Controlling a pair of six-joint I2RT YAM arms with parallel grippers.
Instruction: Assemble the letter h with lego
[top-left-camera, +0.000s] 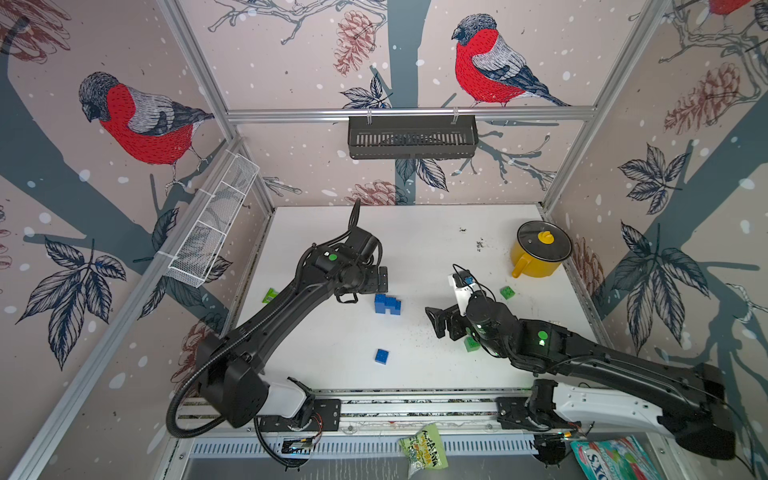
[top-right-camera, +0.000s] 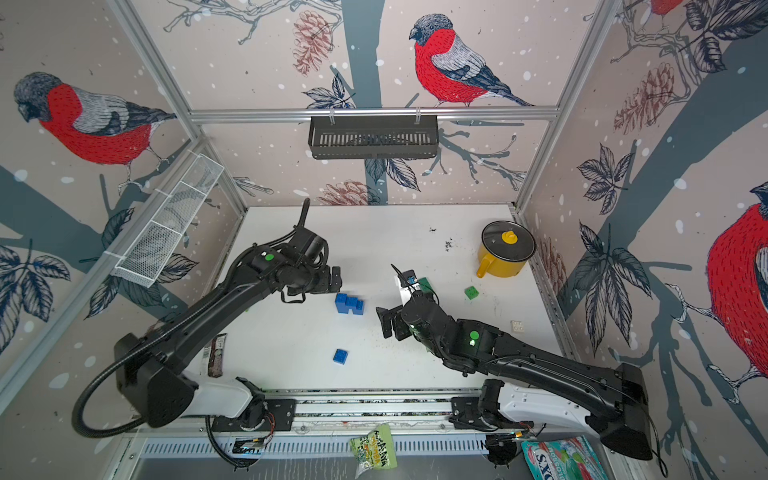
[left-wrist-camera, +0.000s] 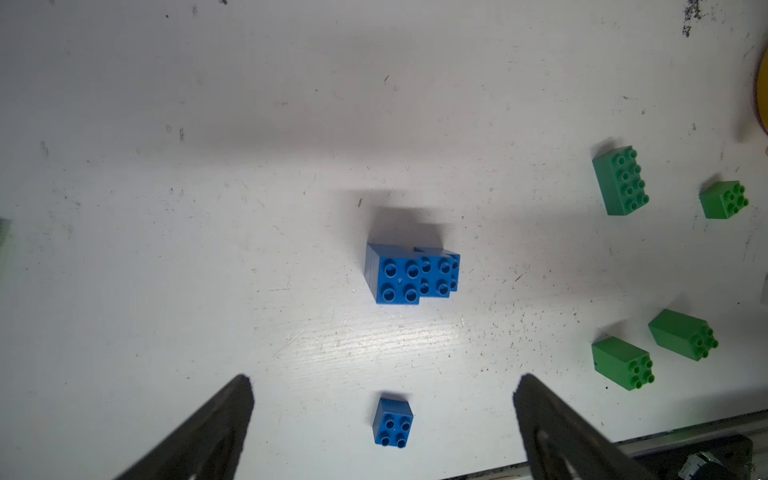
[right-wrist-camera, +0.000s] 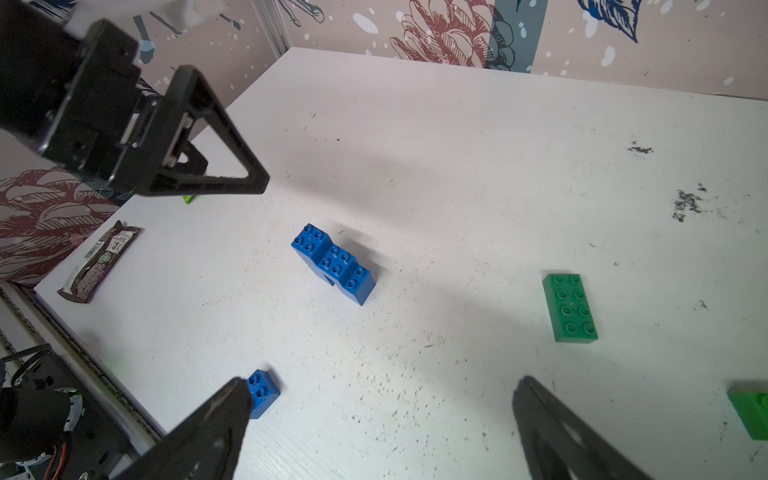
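Near the middle of the white table stands a joined, stepped group of blue bricks. A single blue brick lies apart, nearer the front edge. My left gripper is open and empty, raised above and behind the blue group. My right gripper hangs open and empty, right of the group. Green bricks lie on the right side, several in all, partly hidden by the right arm in the top views.
A yellow pot with a lid stands at the back right. A wrapped bar lies at the left edge, where a bit of green also shows. The back middle of the table is clear.
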